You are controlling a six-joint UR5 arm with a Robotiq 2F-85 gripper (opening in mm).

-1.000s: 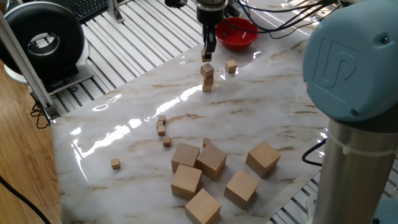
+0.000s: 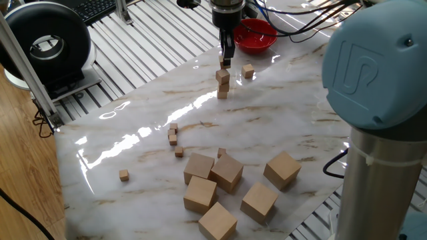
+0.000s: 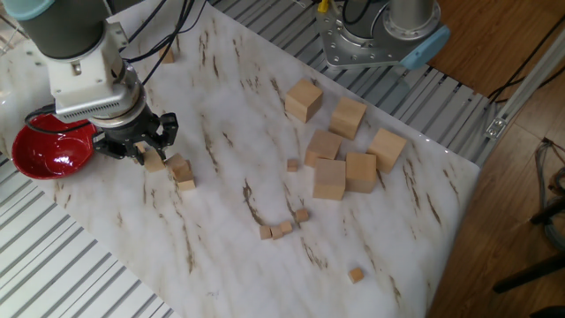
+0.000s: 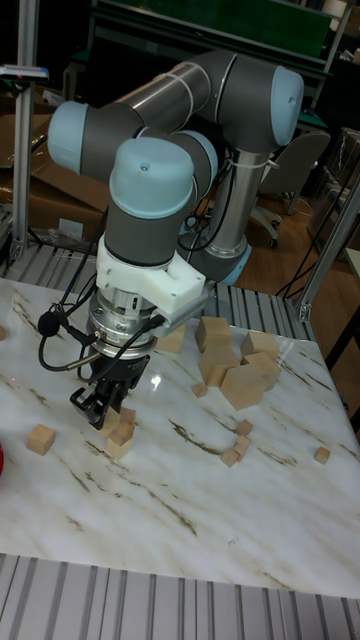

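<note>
My gripper (image 3: 141, 146) points down at the far end of the marble table, beside the red bowl (image 2: 255, 36). A small wooden block (image 3: 153, 160) shows right at its fingertips, partly covered by the black fingers in view 1. Whether the fingers grip this block or only stand around or beside it cannot be made out. Close by, small wooden blocks (image 2: 223, 77) stand stacked, the upper one turned against the lower block (image 2: 222, 95). Another small block (image 2: 248, 71) sits alone between this stack and the bowl.
Several large wooden cubes (image 2: 227, 173) are grouped at the table's near end in view 1. Several tiny cubes (image 3: 276, 232) lie mid-table, with a lone one (image 3: 356, 275) farther out. Bare marble (image 2: 267, 113) separates the stack from the large cubes. Cables hang around the arm.
My gripper has shifted slightly to the right in view 1, and the block at its fingertips appears to shift with it. The stack, the other cubes and the bowl stay put.
</note>
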